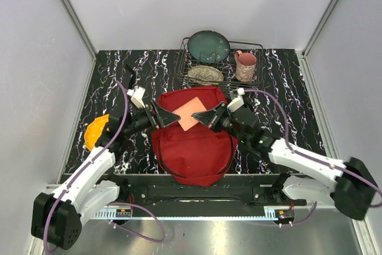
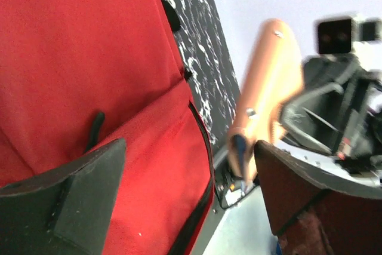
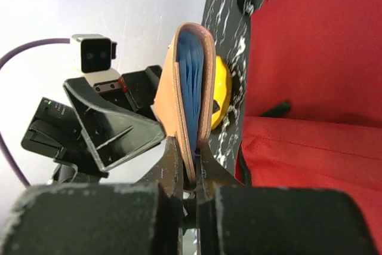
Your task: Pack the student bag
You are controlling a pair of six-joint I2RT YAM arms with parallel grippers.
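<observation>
A tan leather wallet (image 1: 190,113) with blue inside hangs above the red bag (image 1: 194,147), between the two arms. My right gripper is shut on the wallet's lower end; its blue inside shows in the right wrist view. My left gripper stands open, its fingers (image 2: 65,198) wide apart, and the wallet (image 2: 265,100) is past its right finger, blurred. In the top view the left gripper's tips are close to the wallet's left corner. The bag lies flat on the table with its upper edge behind the wallet.
Behind the bag stands a wire dish rack (image 1: 261,67) with a green plate (image 1: 208,46), a patterned plate (image 1: 205,74) and a pink mug (image 1: 245,66). A yellow plate (image 1: 95,131) lies at the left. Marbled table shows bare at the right.
</observation>
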